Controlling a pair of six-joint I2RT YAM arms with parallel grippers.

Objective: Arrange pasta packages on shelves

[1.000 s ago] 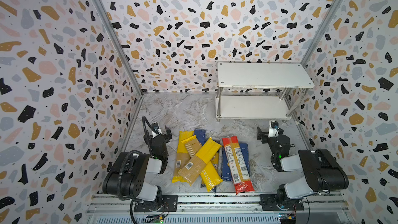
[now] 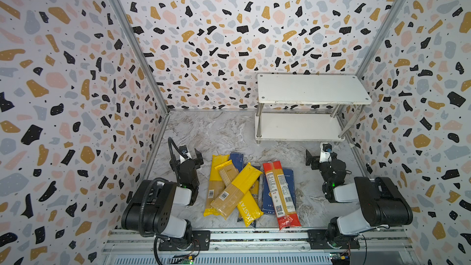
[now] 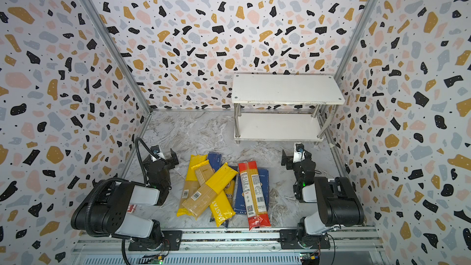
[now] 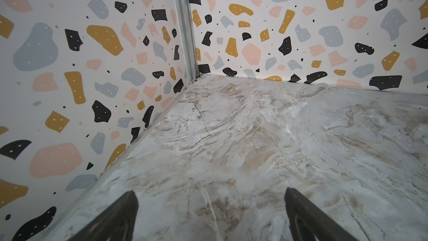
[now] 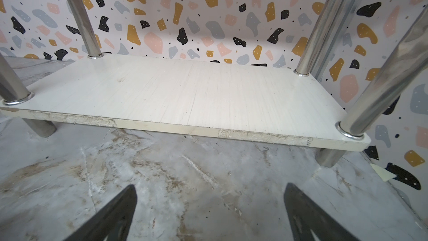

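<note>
A heap of pasta packages lies on the marble floor between the arms: yellow-brown ones (image 2: 236, 191), a red-ended one (image 2: 279, 193) on a blue one (image 2: 289, 186). The white two-tier shelf stands at the back right, its upper board (image 2: 311, 88) and lower board (image 2: 298, 126) both bare. My left gripper (image 2: 186, 156) is left of the heap, open and empty, facing bare floor and the back left corner. My right gripper (image 2: 319, 154) is open and empty in front of the lower board, right of the heap.
Steel posts (image 5: 78, 15) hold the shelf at its corners. The floor (image 2: 206, 127) left of the shelf is clear. Patterned walls close in the back and both sides.
My right gripper has shifted slightly to the right. The packages and left arm look unchanged.
</note>
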